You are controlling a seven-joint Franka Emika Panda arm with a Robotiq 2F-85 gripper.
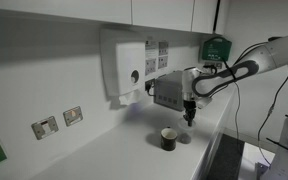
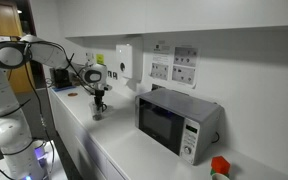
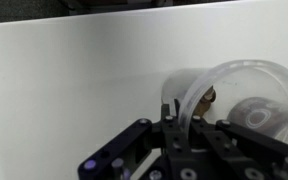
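Note:
My gripper [image 1: 190, 121] is shut on the rim of a clear round cup-like container [image 3: 229, 68]. In the wrist view the rim arches from between the fingers toward the right edge. Through it shows a dark round patch [image 3: 259, 114]; what this belongs to I cannot tell. A small brown item [image 3: 206, 101] shows just ahead of the fingertips. In the first exterior view a dark cup-like pot [image 1: 168, 139] with a pale rim stands on the counter, with a grey disc [image 1: 185, 138] close beside it, below the gripper.
The white counter [image 1: 104, 155] is clear in front of the pot. A microwave [image 2: 174, 123] stands against the wall. A dispenser [image 1: 123, 60] hangs above the counter. At the far right are a red object [image 2: 220, 164] and a wall edge.

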